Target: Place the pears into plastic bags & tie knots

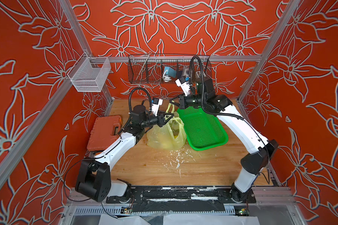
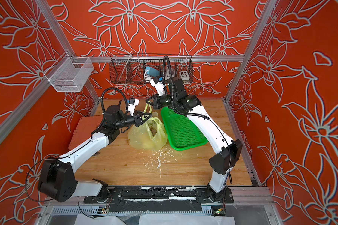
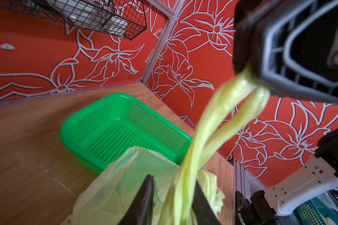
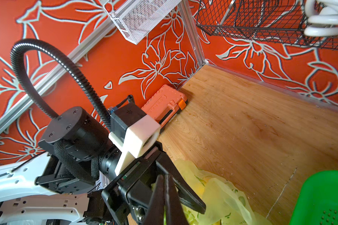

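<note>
The yellowish translucent plastic bag (image 1: pixel 164 135) stands on the table, its contents only dimly visible. A twisted handle (image 3: pixel 204 144) stretches upward from it to my right gripper (image 1: pixel 171 100), whose fingers (image 4: pixel 159 202) are shut on it. Lower, beside the bag's top, my left gripper (image 1: pixel 172 117) is part open. Its two fingers (image 3: pixel 142 204) stand apart on either side of the twisted strand in the left wrist view, without visibly clamping it. No pear can be made out clearly, and no finished knot shows.
An empty green basket (image 1: pixel 202 129) sits right of the bag, under the right arm. An orange case (image 1: pixel 104 133) lies at the left. White scuff marks (image 1: pixel 176 159) are worn into the table before the bag; the front of the table is otherwise clear.
</note>
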